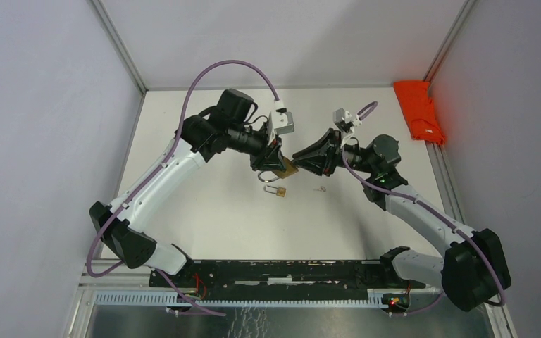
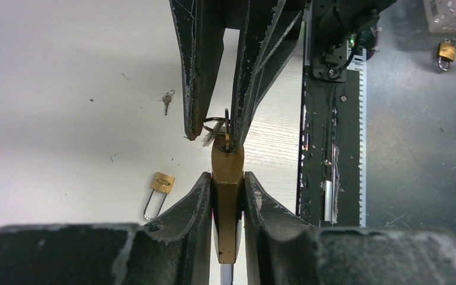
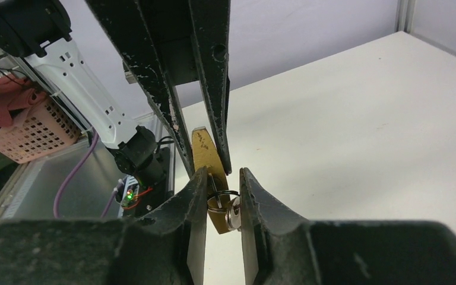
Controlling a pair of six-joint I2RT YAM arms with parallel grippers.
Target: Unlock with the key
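My left gripper is shut on a brass padlock [image 2: 228, 166] held in mid-air above the white board. A key with a ring [image 2: 227, 127] stands in the padlock's end. My right gripper is at that key, its fingertips close around the ring, with a narrow gap between them; whether it grips the key is hard to tell. A smaller padlock [image 2: 163, 184] and a loose key [image 2: 167, 101] lie on the board below.
An orange cloth [image 1: 419, 109] lies at the board's back right corner. Walls enclose the back and sides. The board around the small padlock is mostly clear.
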